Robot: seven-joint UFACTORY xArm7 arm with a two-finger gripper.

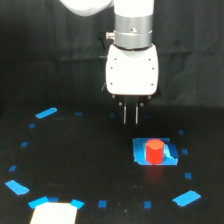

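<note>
A red block (pixel 154 151) rests in the blue square tray (pixel 139 147) at right of centre, over the tray's lighter inside. My gripper (pixel 130 114) hangs above the dark table, to the left of the block and higher in the view. A gap shows between its two thin fingers (pixel 136 113), with nothing held there. The block stands clear of the gripper.
A pale block-like thing (pixel 52 214) is cut off by the bottom edge. Blue tape strips (pixel 17 187) and several small blue marks lie on the black surface. The table's middle left is bare.
</note>
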